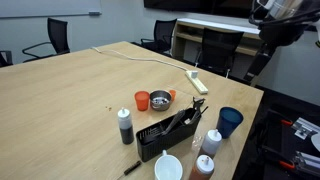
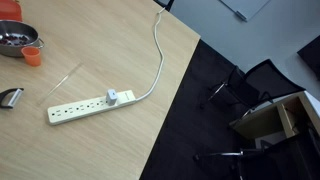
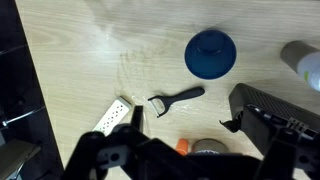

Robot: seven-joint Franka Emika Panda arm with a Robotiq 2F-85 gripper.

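Observation:
With its fingers apart, my gripper (image 1: 258, 68) hangs high over the right end of the table, clear of everything below. In the wrist view, the gripper shows no object held between its fingers. A black-handled peeler (image 3: 176, 100) lies flat on the tabletop below, near a dark blue cup (image 3: 210, 54). Beside them stands a long black box (image 1: 150, 147) with dark items in it. The metal pot (image 1: 161, 100), holding something, sits near a red cup (image 1: 142, 101) and a small orange cup (image 2: 32, 56).
A white power strip (image 2: 85, 109) lies near the table edge, its cord trailing away. Bottles (image 1: 125, 125) and a white mug (image 1: 168, 168) stand around the box. The table's left half is clear. Black chairs (image 1: 218, 49) stand beyond the edge.

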